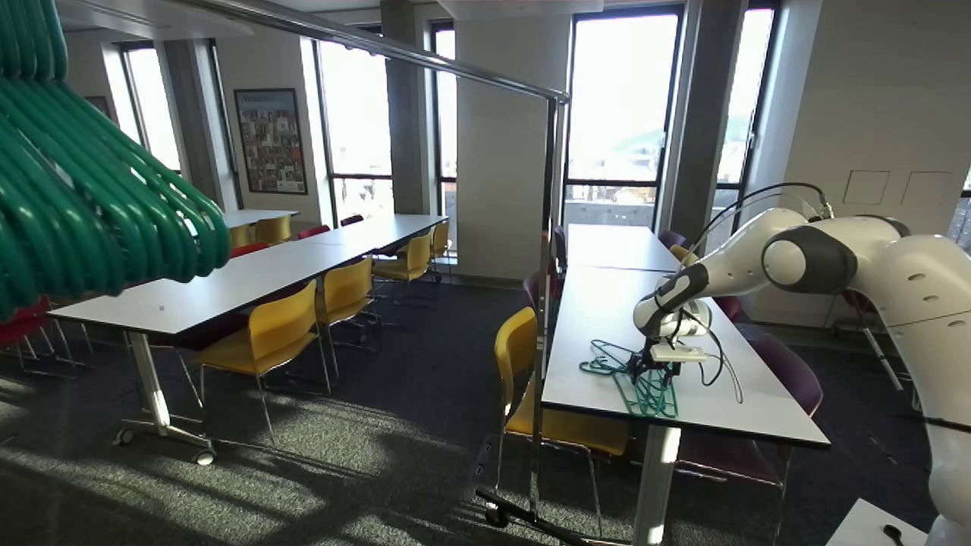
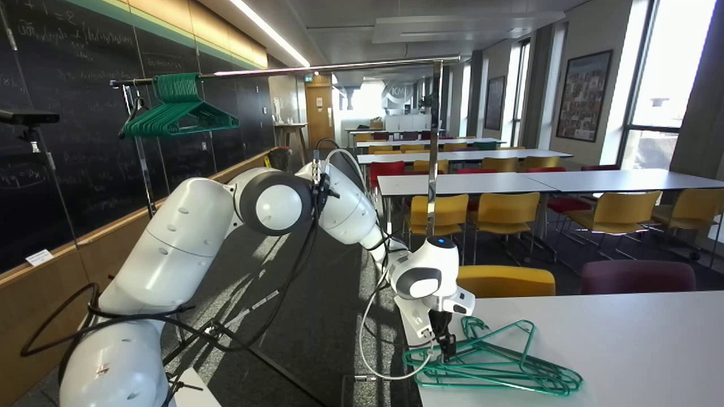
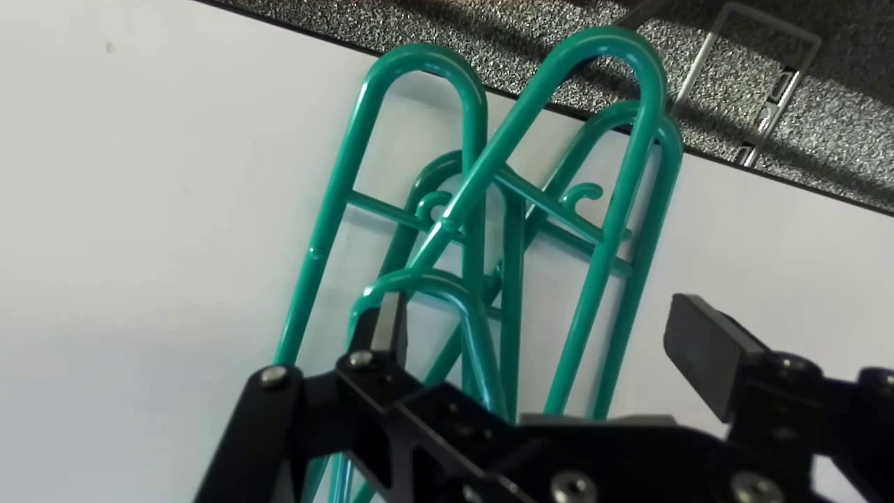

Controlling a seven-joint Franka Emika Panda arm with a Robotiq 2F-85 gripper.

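Several green plastic hangers lie tangled in a flat pile on the white table, their rounded ends close to its edge in the wrist view. Low over this pile, my gripper is open, its fingers wide apart. The left finger overlaps a hanger's curved end in that view; whether they touch I cannot tell. Bare table shows around the right finger. In exterior view 2 the gripper points down at the left part of the hanger pile.
A metal clothes rack carries a bunch of green hangers at its far left end. Its upright post stands just left of the table. Yellow chairs flank the table on its left; purple chairs stand along its right side.
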